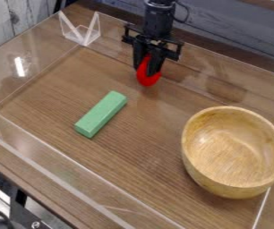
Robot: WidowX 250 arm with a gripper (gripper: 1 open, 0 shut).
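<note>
The black gripper (150,59) hangs at the top centre, shut on a red object (149,75) that it holds over the wooden table (151,170). A green block (100,114) lies diagonally at left of centre, apart from the gripper. A large tan bowl (232,152) sits at the right.
A clear plastic item (80,29) stands at the upper left. The table's back edge runs behind the gripper. The middle and lower part of the table around the block and bowl are clear.
</note>
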